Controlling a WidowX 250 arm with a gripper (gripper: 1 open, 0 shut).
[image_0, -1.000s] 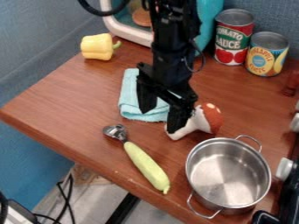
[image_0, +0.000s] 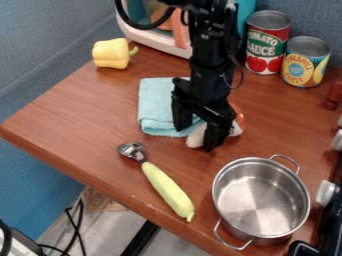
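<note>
In the camera view my black gripper (image_0: 206, 112) hangs over the middle of the wooden table, just right of a folded light-blue cloth (image_0: 155, 102). Under and behind its fingers is a white and red object (image_0: 197, 138), mostly hidden; I cannot tell whether the fingers hold it. A scoop with a metal head (image_0: 131, 151) and a pale yellow handle lies front left, and a steel pot (image_0: 259, 201) stands front right.
A yellow pepper (image_0: 111, 53) lies back left. Two cans, tomato sauce (image_0: 265, 45) and a yellow one (image_0: 306, 62), stand back right near a toy appliance (image_0: 156, 31). Dark items line the right edge. The left corner of the table is clear.
The gripper has shifted about over the white and red object, which is now more hidden behind it than before.
</note>
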